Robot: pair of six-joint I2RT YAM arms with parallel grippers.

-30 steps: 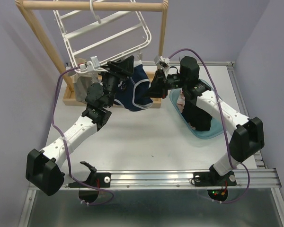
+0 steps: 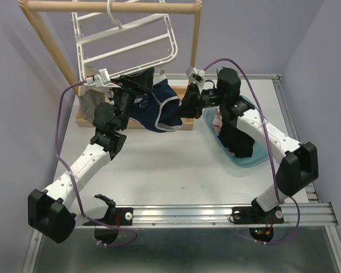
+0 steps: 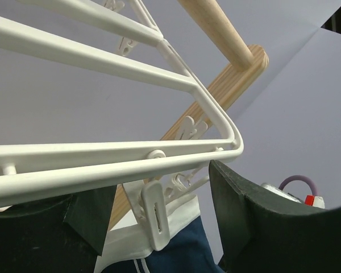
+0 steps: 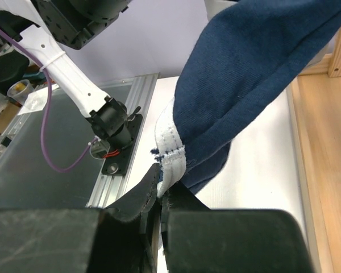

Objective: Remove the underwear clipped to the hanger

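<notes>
Navy underwear with white trim (image 2: 169, 92) hangs stretched below the white hanger (image 2: 125, 49). My right gripper is shut on its white hem, as the right wrist view shows. At the hanger's lower rail, my left gripper (image 2: 145, 85) has its fingers on either side of a white clip (image 3: 157, 219). In the left wrist view the fingers (image 3: 238, 210) stand apart, with space showing beside the clip; whether they press on anything is hidden. White waistband (image 3: 128, 242) appears at the clip's lower end.
A wooden frame (image 2: 131, 7) carries the hanger. A teal basket (image 2: 256, 156) with dark and pink cloth stands on the right. The white table (image 2: 159, 170) is clear in front. A pale cloth (image 2: 90, 104) hangs behind the left arm.
My left gripper has shifted a little left, and the hanger's lower rail has swung left with it. The underwear's upper part follows slightly. My right arm stays put.
</notes>
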